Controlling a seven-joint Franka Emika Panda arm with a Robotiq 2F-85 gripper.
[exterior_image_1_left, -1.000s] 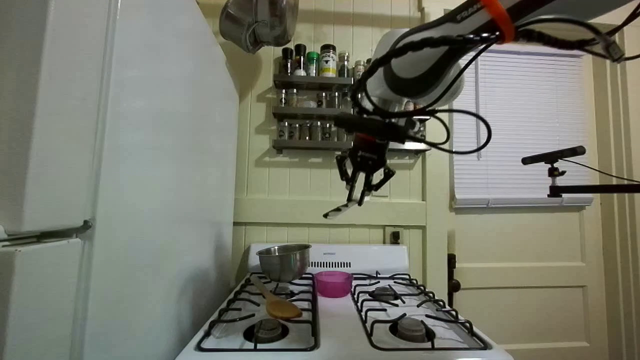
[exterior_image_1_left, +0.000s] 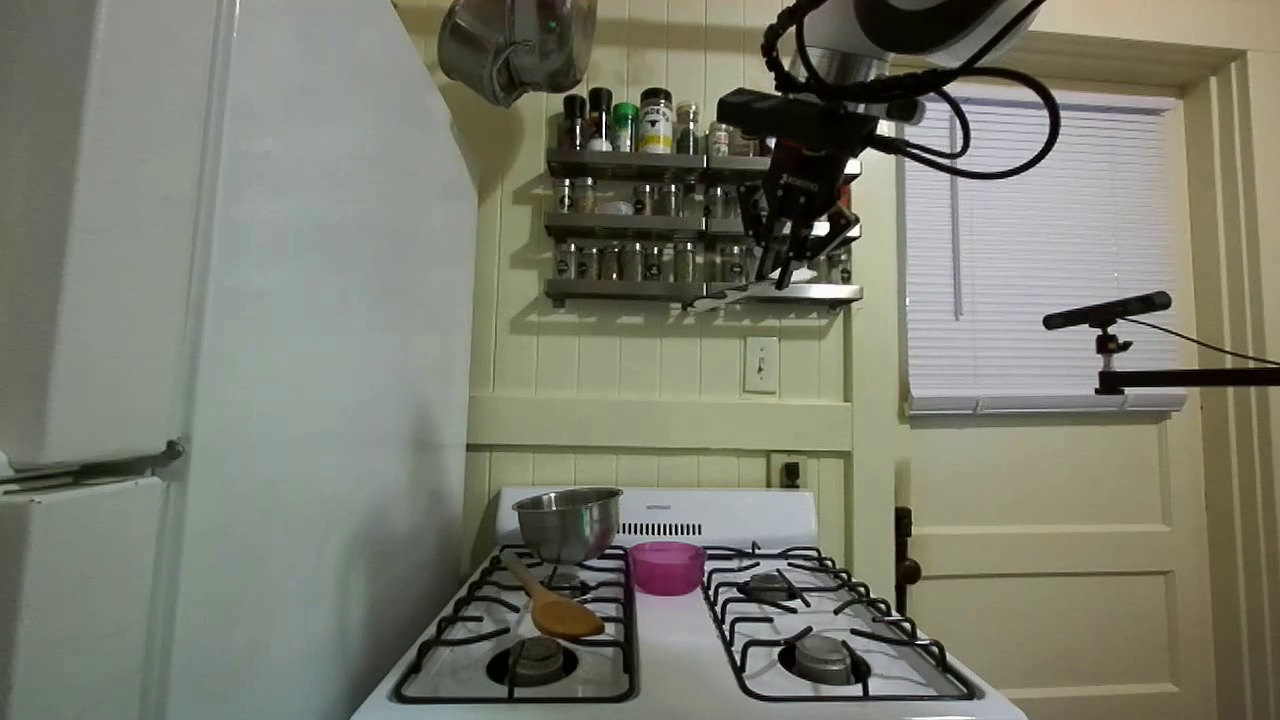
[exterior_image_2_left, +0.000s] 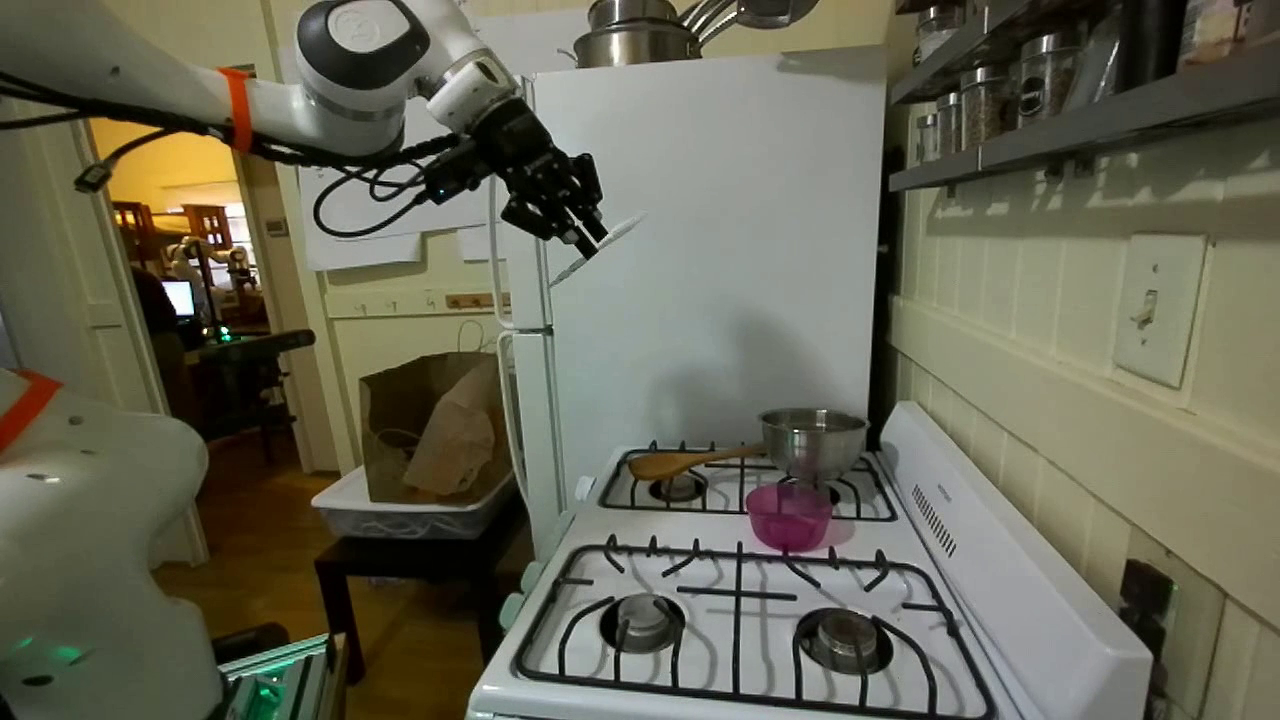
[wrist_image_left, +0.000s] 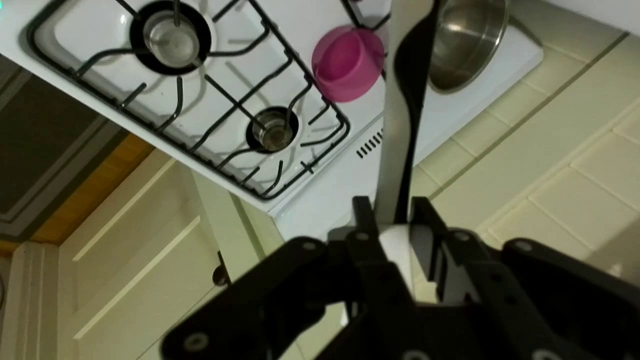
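High above the stove, my gripper (exterior_image_1_left: 787, 276) is shut on a long, thin, white-and-black utensil (exterior_image_1_left: 720, 296). The wrist view shows this utensil (wrist_image_left: 393, 120) pinched between the fingers and stretching up past the top edge, so its far end is out of sight there; its exact kind is unclear. On the stove sit a pink bowl (exterior_image_1_left: 667, 570), a steel bowl (exterior_image_1_left: 566, 528) at the back left, and a wooden spoon (exterior_image_1_left: 564, 618) lying across the left grate. All three are well below the gripper, untouched by it.
Spice racks (exterior_image_1_left: 630, 226) line the wall behind the arm in exterior view 1. A tall white fridge (exterior_image_2_left: 720, 240) stands left of the stove. The right-hand grate (exterior_image_1_left: 840, 624) is clear, and a camera on a mount (exterior_image_1_left: 1106, 312) stands at the right.
My gripper has risen and moved right in exterior view 1, carrying the utensil with it. The bowls and wooden spoon have stayed where they were.
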